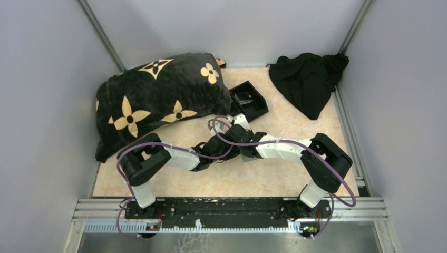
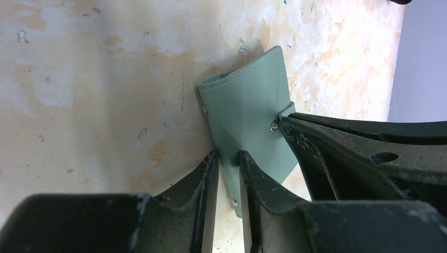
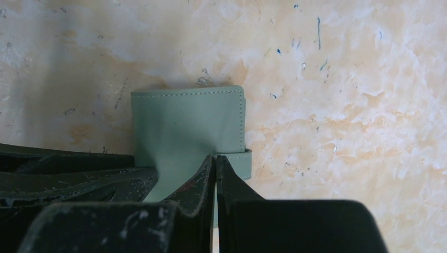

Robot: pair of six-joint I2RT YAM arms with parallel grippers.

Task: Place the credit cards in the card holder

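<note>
A green card holder (image 2: 253, 100) with a stitched edge and metal snaps lies under both arms; in the top view only a sliver of the holder (image 1: 250, 158) shows. My left gripper is shut on its edge, green material showing between the fingers. Over the holder's small strap (image 3: 238, 162), my right gripper is shut. Its fingertips meet the strap's end, close to a snap; whether they pinch it is hard to tell. The holder's open end faces away from the grippers in both wrist views. No credit card shows clearly.
A black box (image 1: 260, 108) with thin greyish items (image 1: 245, 101) inside stands beyond the grippers. A large dark pillow (image 1: 168, 87) fills the back left, and black cloth (image 1: 303, 81) lies at the back right. Table room is free in front of the arms.
</note>
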